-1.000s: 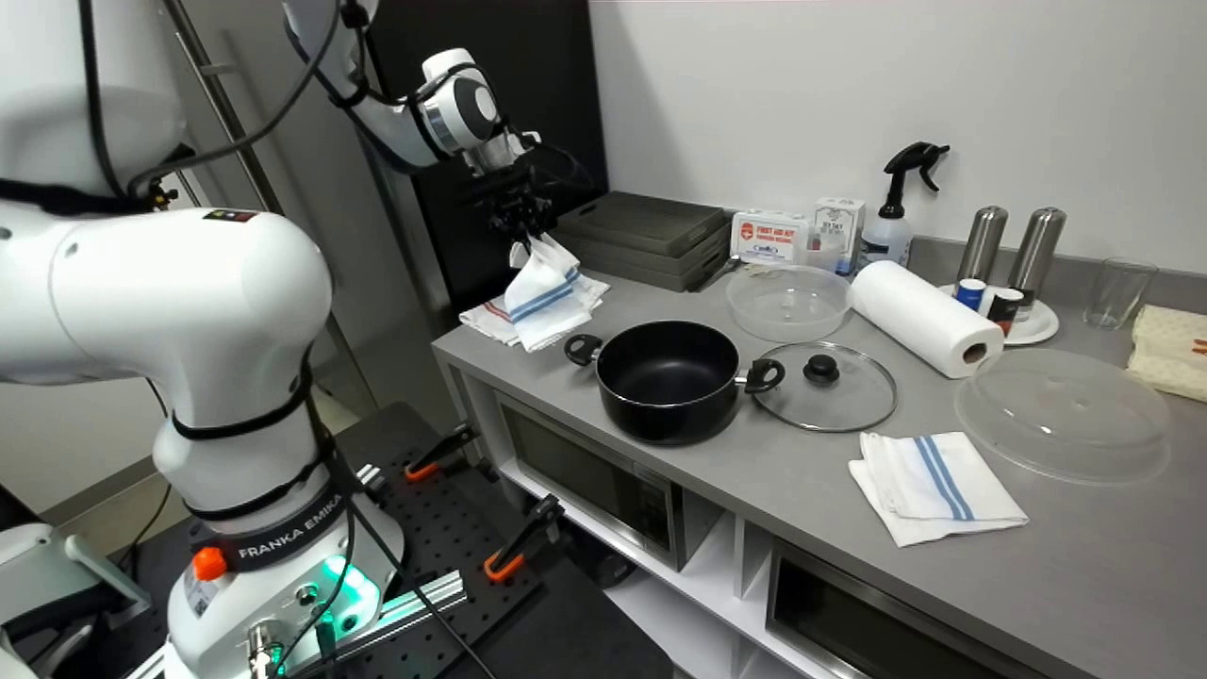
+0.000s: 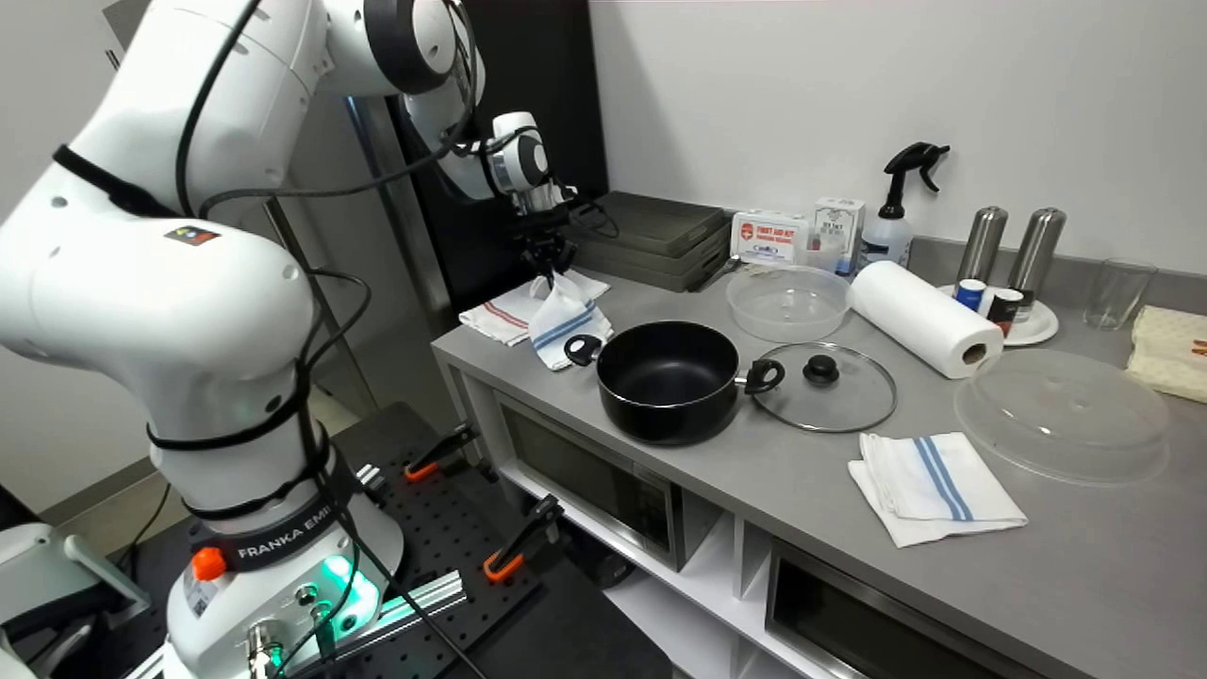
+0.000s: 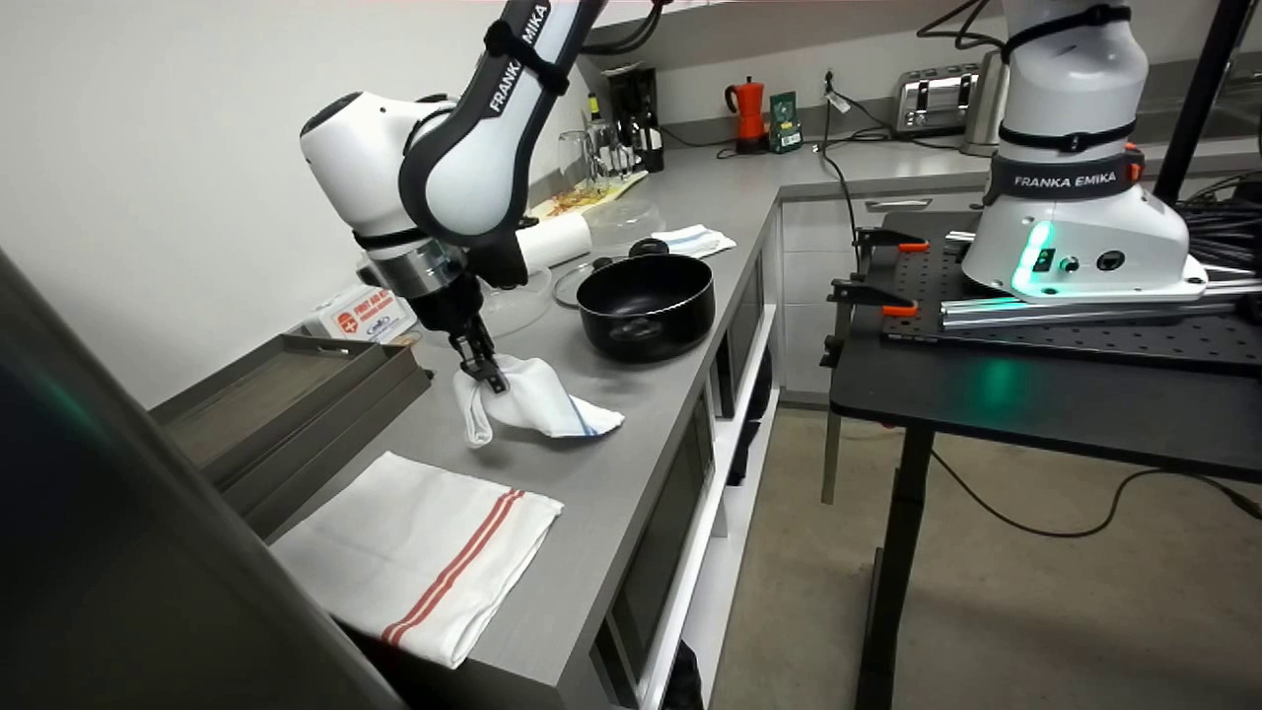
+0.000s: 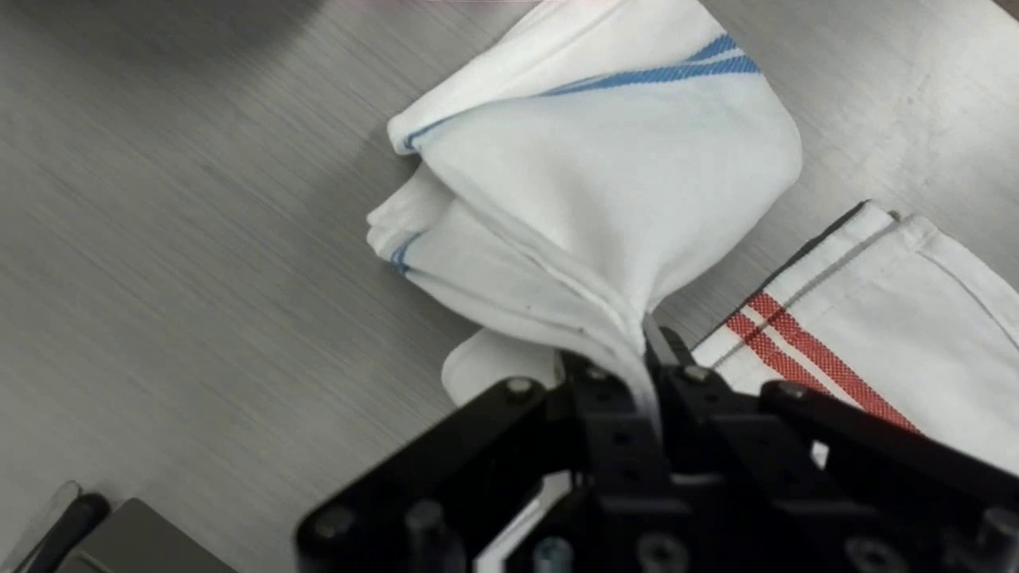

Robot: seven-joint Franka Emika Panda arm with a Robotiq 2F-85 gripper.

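Note:
A white towel with blue stripes [image 4: 611,172] is pinched between the fingers of my gripper, which is shut on it. Its cloth gathers at the fingertips and spreads downward, and the striped end lies on or just over the counter in exterior view 2, where the same towel [image 3: 538,396] drapes under my gripper [image 3: 485,377]. Close by lies a folded white towel with red stripes [image 3: 414,550], flat at the counter's end. Another folded blue-striped towel [image 2: 939,487] rests on the counter at the right in exterior view 1.
Beside the held towel stands a black pot [image 2: 668,385], its glass lid [image 2: 832,390] to the right. Stacked grey trays [image 2: 651,238] sit against the wall. Further along are a clear lid [image 2: 788,300], a paper roll [image 2: 925,317] and a spray bottle [image 2: 890,221]. Bare counter shows near the front edge.
My gripper has moved lower and to the right in exterior view 1, carrying the towel. The towel's striped end now hangs closer to the pot, uncovering more of the red-striped towel.

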